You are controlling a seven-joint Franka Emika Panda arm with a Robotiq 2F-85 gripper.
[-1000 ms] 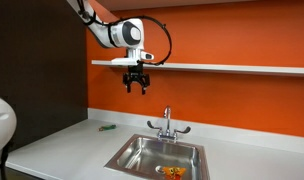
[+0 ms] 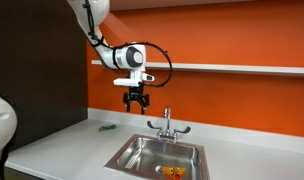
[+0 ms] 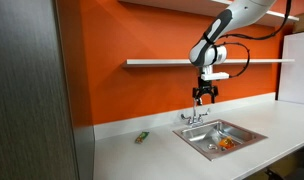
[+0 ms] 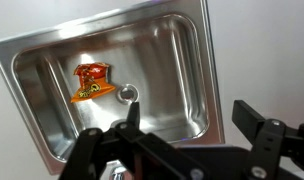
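Note:
In the wrist view an orange and red packet [image 4: 91, 81] lies on the floor of the steel sink [image 4: 170, 75], close to the drain. The same packet [image 2: 173, 173] shows at the front right of the basin in exterior view 1. My gripper is open, its two dark fingers spread wide with nothing between them. It hangs well above the counter in exterior view 1, left of the faucet [image 2: 168, 125] and apart from the packet.
A small green item [image 3: 142, 137] lies on the counter [image 3: 117, 158], left of the sink. A white shelf [image 2: 232, 68] runs along the orange wall. Much of the counter is bare.
My gripper has come down from near shelf height and stayed open. The packet in the sink and the green item have not moved.

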